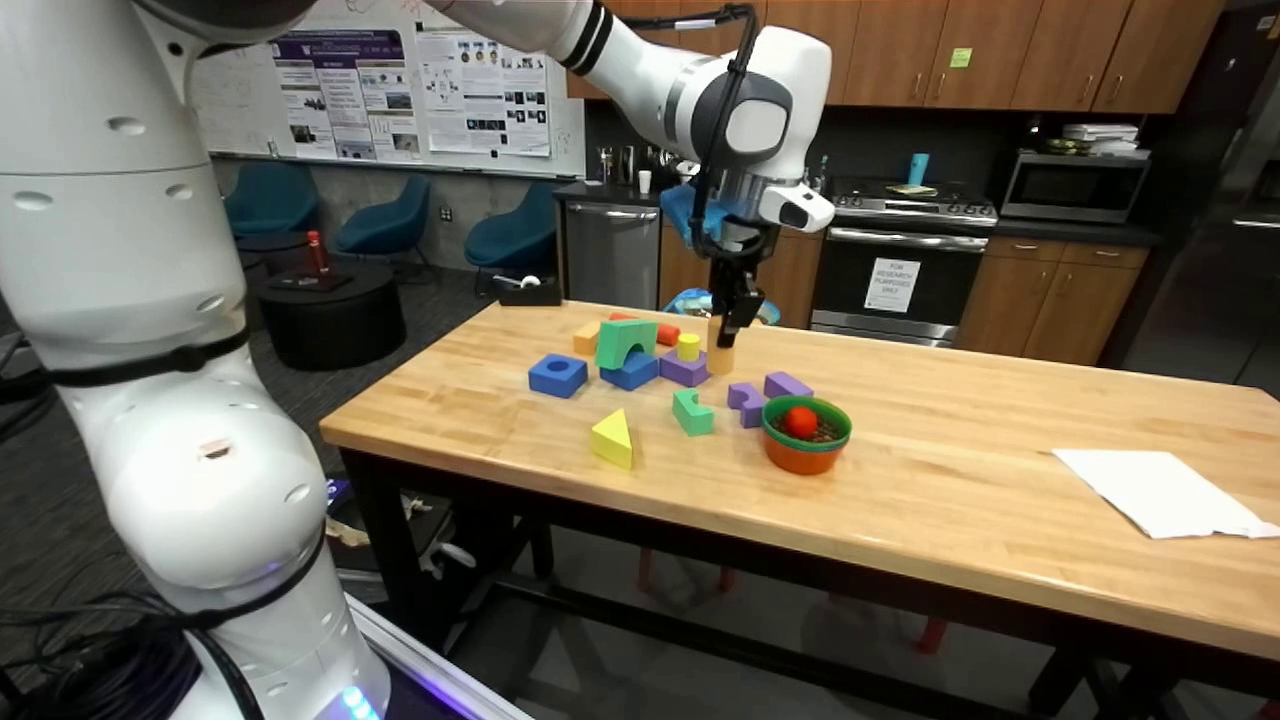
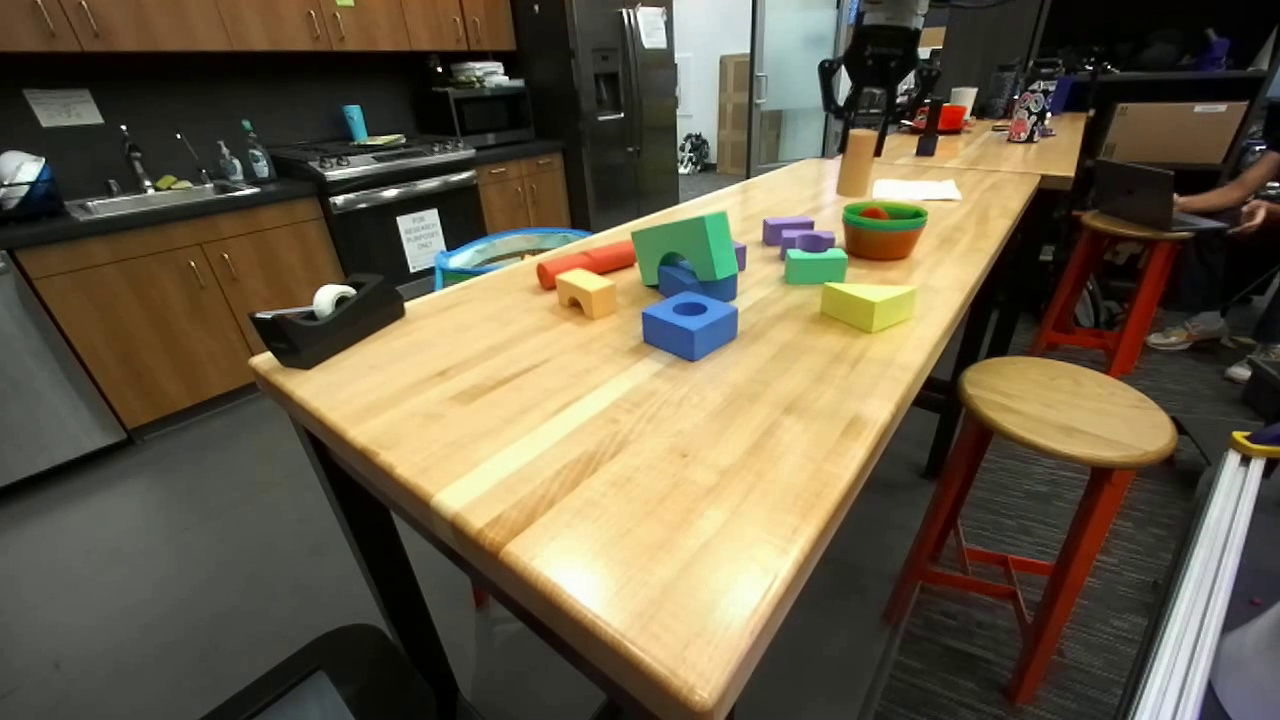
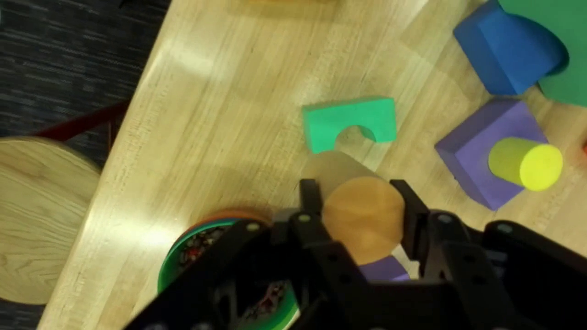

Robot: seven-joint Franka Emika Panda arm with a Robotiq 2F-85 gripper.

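My gripper is shut on a tan wooden cylinder (image 3: 363, 220), one finger on each side of it. In exterior view 1 the cylinder (image 1: 720, 348) shows partly behind the dark fingers, to the right of the purple block with the yellow peg. Exterior view 2 has it hanging upright below the gripper (image 2: 861, 126), its lower end (image 2: 854, 186) seen against the table's far part. From the wrist, the green arch block (image 3: 352, 118) lies past the cylinder's lower end, and a purple block (image 3: 385, 269) is mostly covered by the gripper.
A green and orange bowl (image 1: 806, 452) holding a red ball stands near the purple blocks. Left of it are a yellow wedge (image 1: 612, 440), a blue block (image 1: 558, 377) and a green arch (image 1: 626, 341) on another blue block. White paper (image 1: 1164, 492) lies right; the table between is clear.
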